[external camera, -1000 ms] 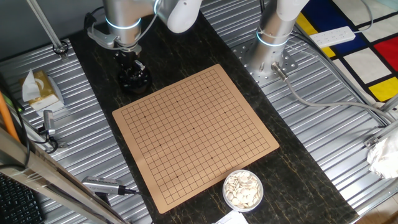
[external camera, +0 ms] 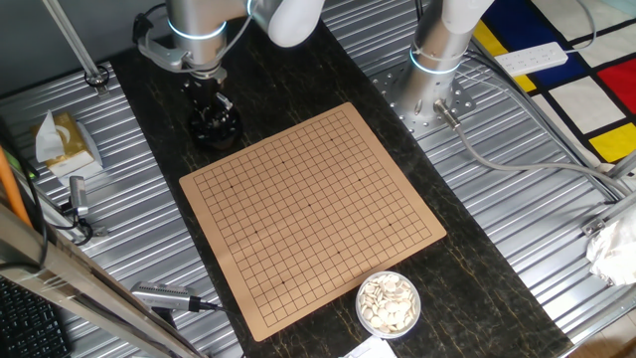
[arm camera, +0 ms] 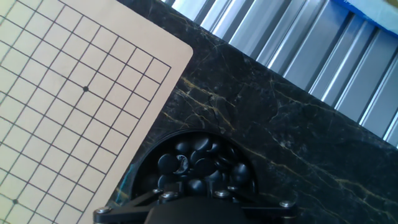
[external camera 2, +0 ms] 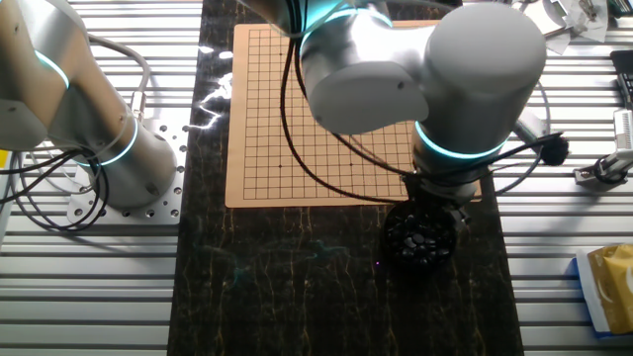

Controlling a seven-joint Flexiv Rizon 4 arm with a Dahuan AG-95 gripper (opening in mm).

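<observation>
My gripper points down at a round black bowl (arm camera: 138,160) of black stones (arm camera: 204,167). Its fingers overlap the near part of the bowl in the wrist view; how far apart the tips stand, and whether a stone is between them, is unclear. The same bowl (external camera: 216,135) sits just off the board's upper left corner in exterior view 1, directly below the arm. A tan go board (external camera: 308,214) with a printed grid lies flat, no stones on it. In exterior view 2 the arm covers part of the board (external camera 2: 267,119).
A clear bowl of white stones (external camera: 388,304) stands by the board's opposite edge. My own arm's base (external camera: 429,89) is mounted right of the dark tabletop (external camera: 477,288). A tissue box (external camera: 70,149) lies outside the left edge. Black cables (external camera 2: 297,129) hang from my arm.
My arm's wrist has shifted slightly toward the top of exterior view 1. The board and both bowls look unmoved.
</observation>
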